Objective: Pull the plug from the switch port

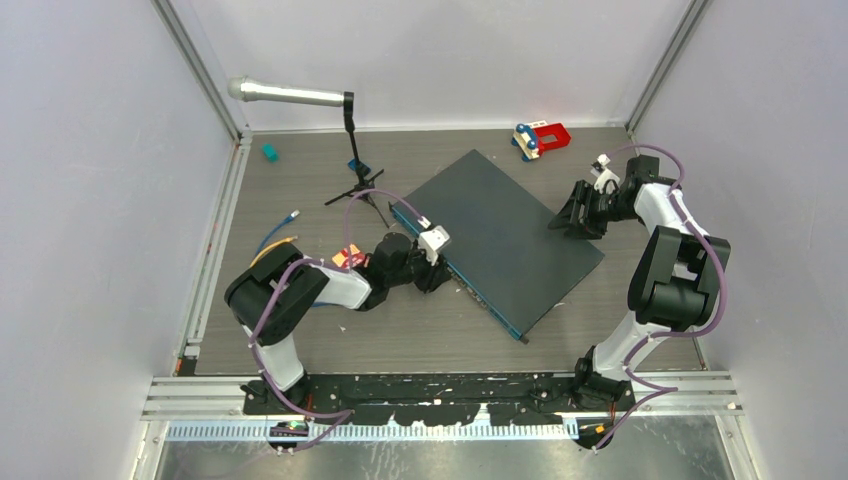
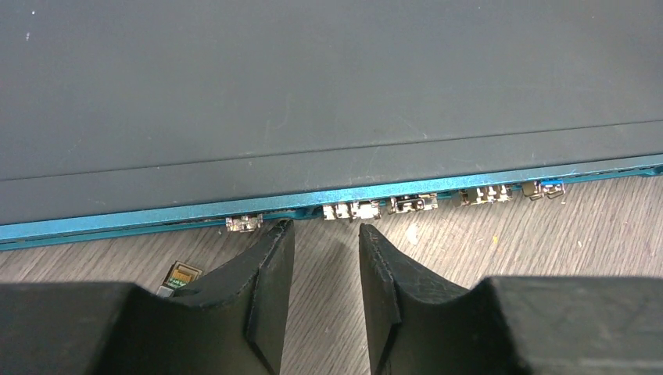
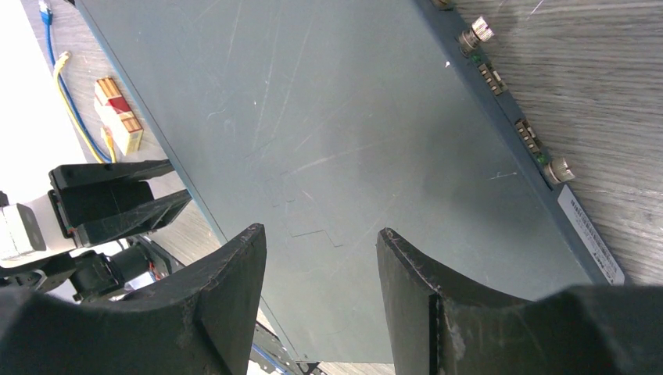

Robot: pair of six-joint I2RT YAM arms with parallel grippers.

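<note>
The dark switch (image 1: 496, 240) lies diagonally on the table. Its blue front edge (image 2: 156, 215) carries several metal ports, seen in the left wrist view, with a small loose module (image 2: 182, 275) on the table nearby. My left gripper stands open in front of that edge, nothing between its fingers. My right gripper is over the switch's right part, its fingers apart with nothing between them. I cannot make out which port, if any, holds a plug.
A lamp-like silver tube on a stand (image 1: 290, 93) stands back left, near blue (image 1: 270, 234) and yellow (image 1: 275, 247) cables and a small box (image 3: 119, 117). A red toy (image 1: 552, 136) sits at the back. The front table strip is clear.
</note>
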